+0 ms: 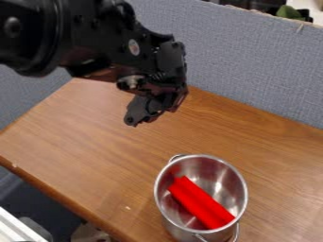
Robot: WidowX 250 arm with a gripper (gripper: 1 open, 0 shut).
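Note:
The black gripper (147,104) hangs at the end of the arm over the back middle of the wooden table, with no object visible in it; its fingertips are dark and hard to make out. Below and to the right of it, at the front right, a steel pot (169,193) with handles holds something long and red lying tilted inside.
The wooden table (82,151) is bare on the left, in the middle and at the back right. A grey padded wall (252,66) runs behind it. Beyond the front-left edge are a white object and some clutter, partly out of view.

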